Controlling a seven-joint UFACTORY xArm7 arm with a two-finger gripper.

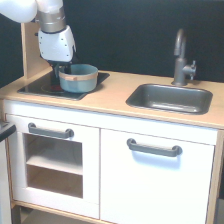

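A blue-grey pot (82,79) stands upright on the black stovetop (42,86) at the left of the wooden counter. My gripper (60,69) reaches down from above to the pot's left rim. Its fingers are small and dark here, and partly lost against the pot and the dark wall. Whether they touch the rim, or hold it, does not show clearly.
To the right, a steel sink (170,97) is set into the counter, with a dark tap (181,60) behind it. Bare counter (117,88) lies between stovetop and sink. Below are a white windowed door (54,146) and a plain white door (150,180), both with dark handles.
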